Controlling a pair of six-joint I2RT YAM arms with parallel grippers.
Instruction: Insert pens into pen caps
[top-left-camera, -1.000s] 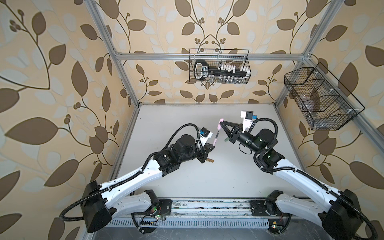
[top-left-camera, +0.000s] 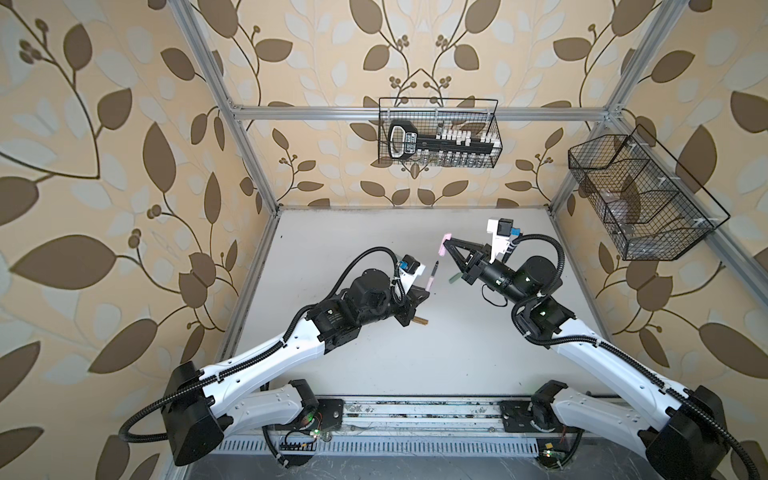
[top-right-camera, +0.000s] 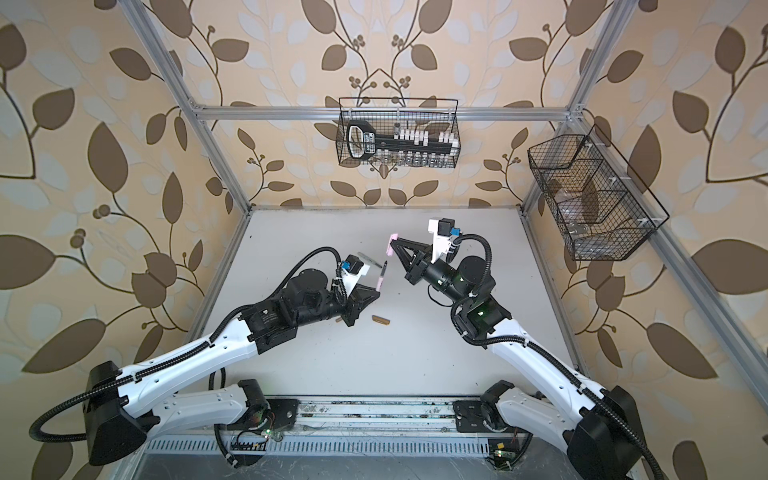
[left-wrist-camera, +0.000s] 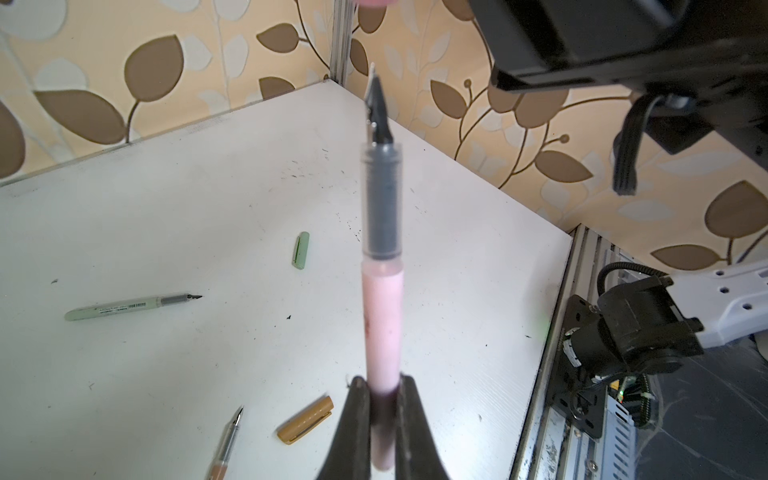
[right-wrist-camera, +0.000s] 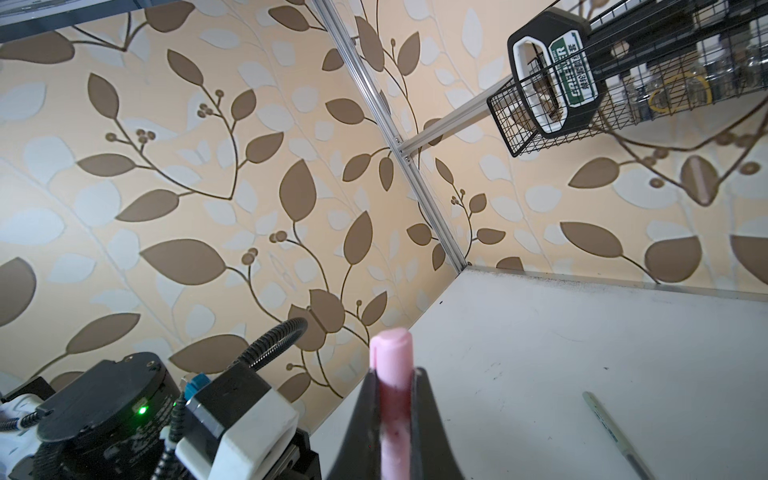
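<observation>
My left gripper is shut on a pink pen, held upright, dark tip up. My right gripper is shut on a pink cap, just above and a little right of the pen tip in the top left view, apart from it. On the table lie a green pen, a green cap, a brown cap and another pen.
A wire basket with assorted items hangs on the back wall, and another on the right. The table's rear and sides are largely clear.
The right gripper with the pink cap has shifted slightly right and up, away from the pen tip. The left arm has not visibly moved.
</observation>
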